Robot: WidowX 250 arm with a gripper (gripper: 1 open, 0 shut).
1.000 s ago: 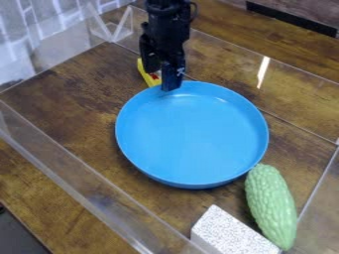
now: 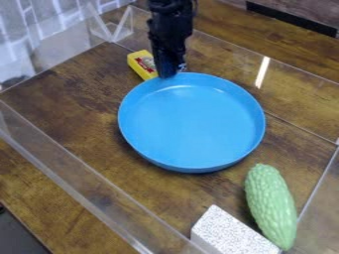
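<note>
My black gripper (image 2: pixel 169 67) reaches down from the top centre, just above the far rim of a large blue plate (image 2: pixel 191 122). A small yellow object (image 2: pixel 141 62) with red and dark markings lies just left of the gripper's tip, partly hidden by it. The fingers look shut, with nothing clearly between them.
A green ridged vegetable (image 2: pixel 269 206) lies at the lower right, beside a white speckled block (image 2: pixel 235 232) at the bottom edge. Bare wooden table (image 2: pixel 59 94) shows to the left and upper right, bordered by clear walls.
The gripper has shifted slightly right, uncovering more of the yellow object. The blue plate's far rim now sits a little higher in view and its outline has shifted slightly.
</note>
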